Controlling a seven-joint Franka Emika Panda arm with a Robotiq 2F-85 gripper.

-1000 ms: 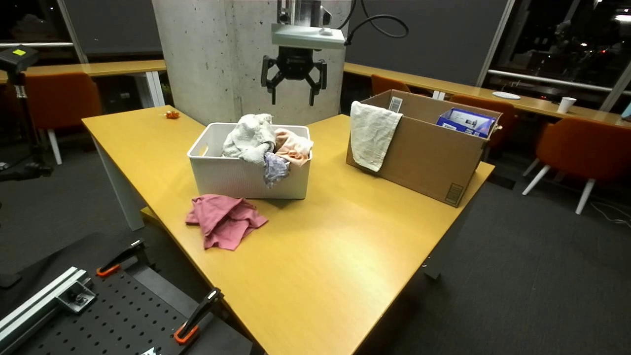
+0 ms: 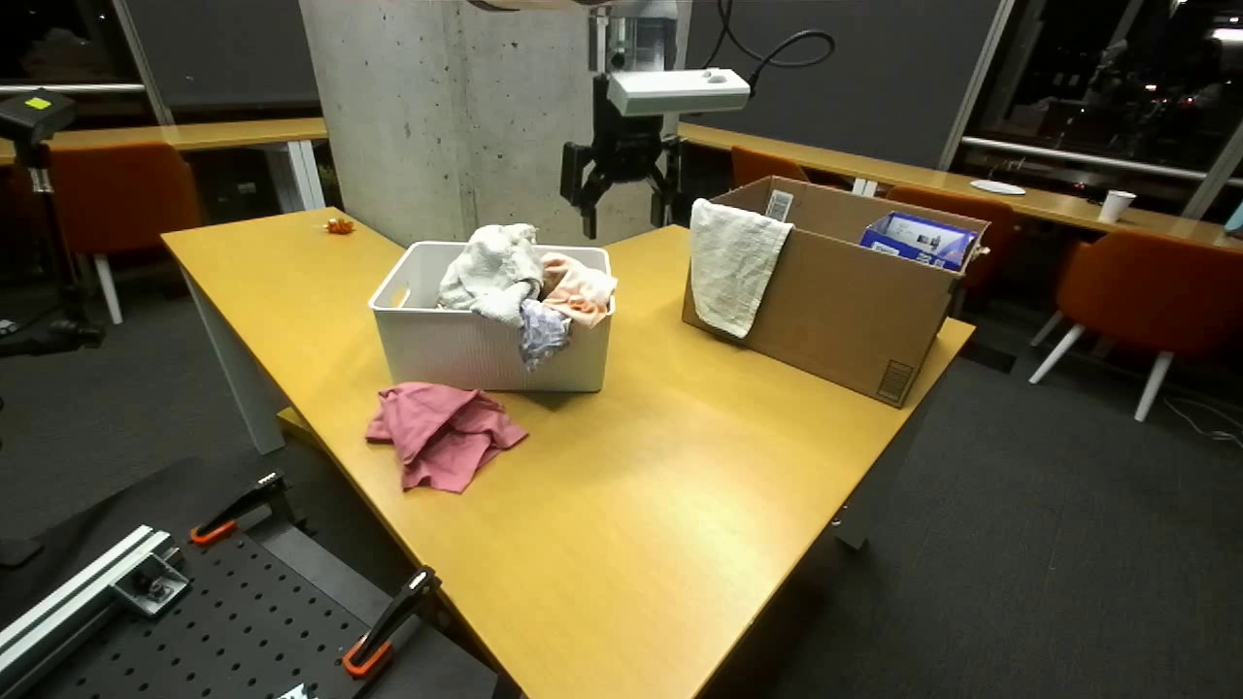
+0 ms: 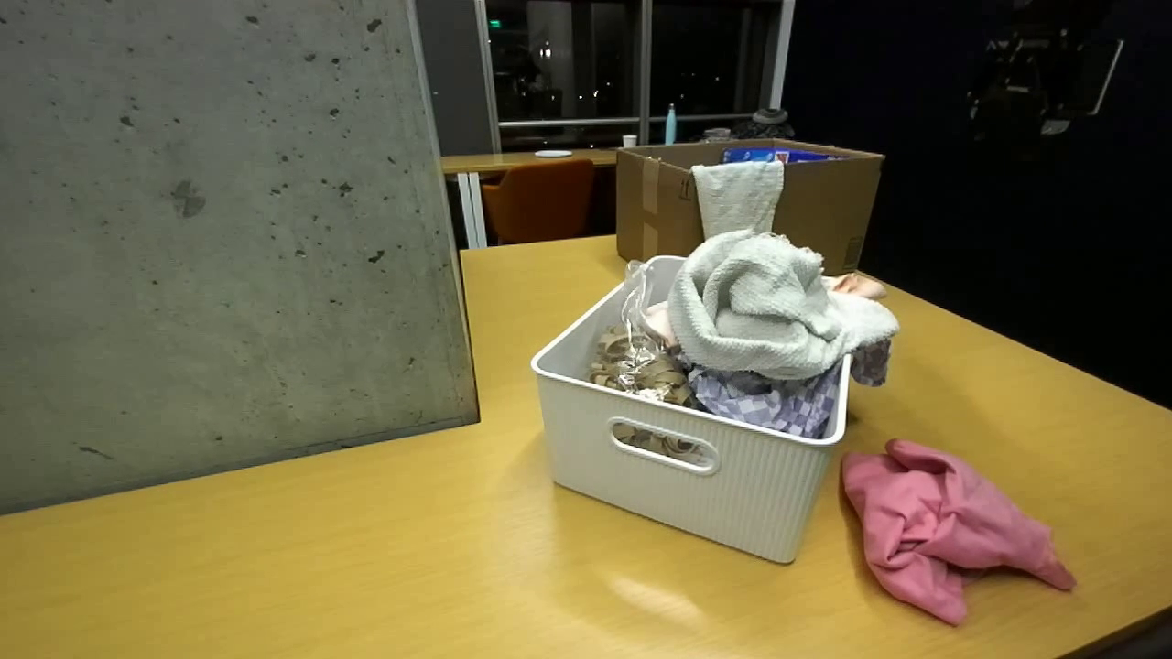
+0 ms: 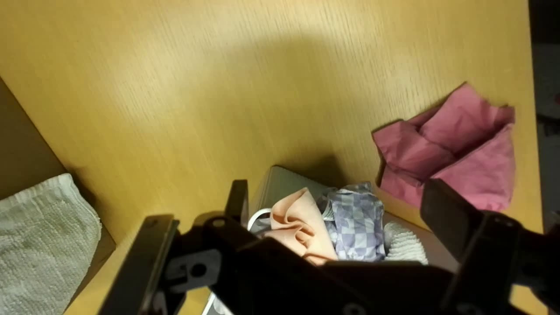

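My gripper (image 2: 623, 221) hangs high above the right side of the white bin, with its fingers spread and nothing between them. In the white bin (image 2: 489, 355) lie a pale grey-green towel (image 2: 495, 274), a peach cloth (image 2: 577, 287) and a checked purple cloth (image 2: 544, 334) that droops over the rim. A crumpled pink cloth (image 2: 449, 437) rests on the table beside the bin. Over the wall of the cardboard box (image 2: 839, 309) drapes a whitish towel (image 2: 736, 268). The wrist view shows the peach cloth (image 4: 302, 225) between the open fingers, well below them.
A blue package (image 2: 923, 239) sits inside the cardboard box. The concrete pillar (image 3: 220, 242) stands close behind the bin. A small orange item (image 2: 339, 226) lies at the table's far left corner. The table's front half (image 2: 653, 513) is bare.
My gripper has moved right and a little lower, turning somewhat, and stays open. The bin, the box and the cloths have not moved.
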